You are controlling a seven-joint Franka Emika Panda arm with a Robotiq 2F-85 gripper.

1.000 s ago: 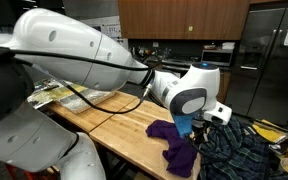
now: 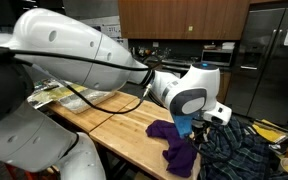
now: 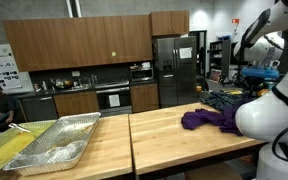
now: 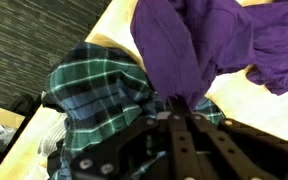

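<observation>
A purple cloth (image 4: pixel 169 50) spreads over the wooden table and narrows to a bunched end at my gripper in the wrist view. The fingers are together there, shut on that gathered end. Exterior view 1 has the cloth (image 2: pixel 178 154) lying crumpled below and left of the gripper, whose tips are hard to make out against the dark fabric. From exterior view 2, the purple cloth (image 3: pixel 200 118) stretches along the table toward the arm at the right.
Dark green plaid fabric (image 4: pixel 96 90) lies beside the purple cloth, partly under the gripper. Foil trays (image 3: pixel 56 142) stand at the table's far end. The middle of the wooden table (image 3: pixel 156 132) is bare. Yellow items (image 2: pixel 268 133) sit beyond the plaid fabric.
</observation>
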